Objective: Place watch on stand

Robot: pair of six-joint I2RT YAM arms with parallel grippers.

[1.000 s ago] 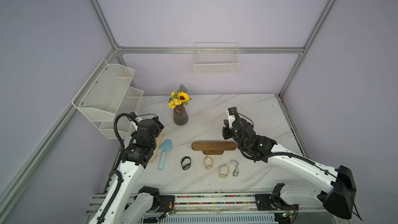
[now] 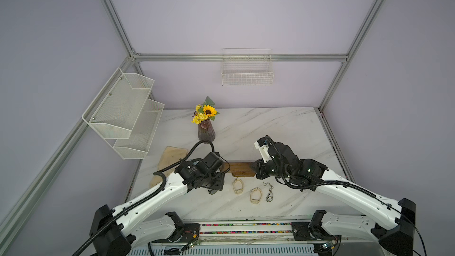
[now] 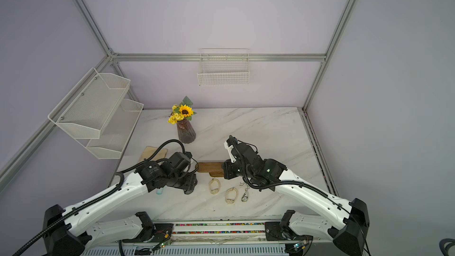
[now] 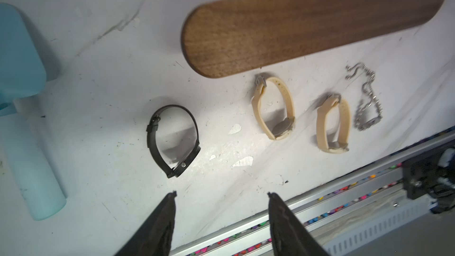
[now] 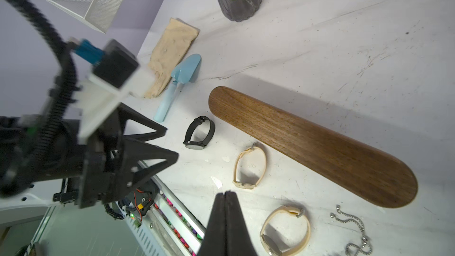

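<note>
A long wooden stand [image 5: 312, 147] lies mid-table. In front of it are a black watch [image 4: 173, 139], two beige watches [image 4: 273, 106] [image 4: 333, 123] and a silver watch [image 4: 367, 94]. My left gripper hangs above the black watch, its fingers apart and empty, and hides that watch in the top left view. My right gripper is over the stand's right end in the top views, shut, with nothing showing between its fingers.
A vase of sunflowers [image 2: 206, 130] stands behind. A blue trowel [image 5: 184, 71] and a beige cloth [image 5: 170, 47] lie left. Mesh shelves [image 2: 120, 109] hang on the left wall. The back right of the table is clear.
My left arm has swung right, over the black watch. My right gripper has come a little lower and forward toward the stand.
</note>
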